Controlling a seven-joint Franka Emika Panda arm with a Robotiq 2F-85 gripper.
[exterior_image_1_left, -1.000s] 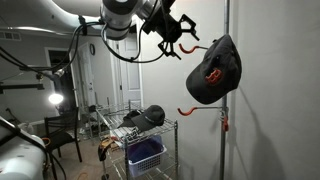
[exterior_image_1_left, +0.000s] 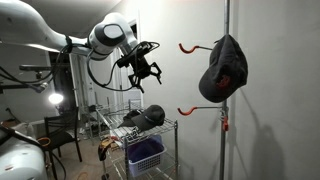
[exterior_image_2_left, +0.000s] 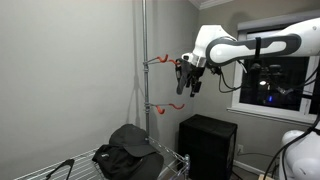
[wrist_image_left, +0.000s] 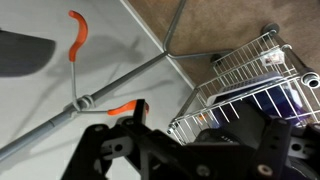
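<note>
A dark cap (exterior_image_1_left: 224, 70) with a red mark hangs from the upper part of the pole, by the upper red-tipped hook (exterior_image_1_left: 194, 48). More dark caps (exterior_image_1_left: 146, 119) lie on the top shelf of the wire rack (exterior_image_1_left: 163, 128); in the second exterior view these caps (exterior_image_2_left: 128, 152) show close together. My gripper (exterior_image_1_left: 148, 82) is open above the rack, left of the hanging cap and apart from it. In the wrist view, nothing is held by the gripper. Part of a dark cap (wrist_image_left: 24, 52) shows there at the left edge.
A lower red hook (exterior_image_1_left: 187, 110) sticks out from the pole (exterior_image_1_left: 223, 145). On the rack's lower level stands a purple basket (exterior_image_1_left: 146, 153). A black cabinet (exterior_image_2_left: 207, 148) is beyond the rack, and a chair (exterior_image_1_left: 63, 132) stands behind at left.
My gripper has moved left and down, away from the upper hook and the hanging cap. That cap has turned and swung slightly on the pole. The rack's caps look unmoved.
</note>
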